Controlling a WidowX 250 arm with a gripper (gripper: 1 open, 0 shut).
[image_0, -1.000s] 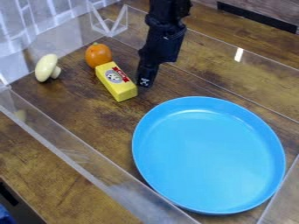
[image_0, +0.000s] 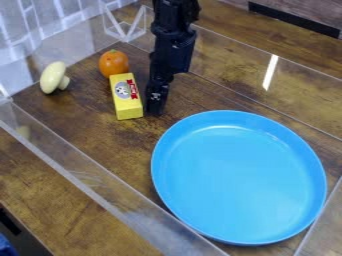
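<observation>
My black gripper (image_0: 154, 95) reaches down from the top centre, its fingers open and low at the right side of a yellow box (image_0: 126, 98) with a red and white print. Whether it touches the box is hard to tell. An orange round fruit (image_0: 115, 62) lies behind the box, and a pale oblong object (image_0: 55, 77) sits to its left.
A large blue plate (image_0: 238, 177) fills the lower right. The wooden floor is clear at the upper right and lower left (image_0: 74, 160). Clear walls edge the area on the left.
The yellow box has turned more upright in the view and moved slightly left. My gripper has shifted a little left along with it, staying at its right side.
</observation>
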